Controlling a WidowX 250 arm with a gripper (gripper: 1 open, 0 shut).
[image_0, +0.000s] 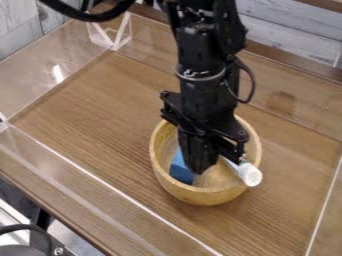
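Observation:
My black arm reaches down from the top of the camera view, its gripper (201, 150) low over a yellow bowl (205, 194) on the wooden table. Inside the bowl a blue block (182, 166) shows at the left, partly hidden behind the gripper. A white cylindrical object (247, 172) sticks out at the bowl's right side. The gripper's fingertips are dark and overlap, so whether anything is between them is hard to see.
The wooden table (94, 130) is clear to the left and lower right of the bowl. A white rim runs along the left edge, with cables at the bottom left and a clear plastic item at the upper left.

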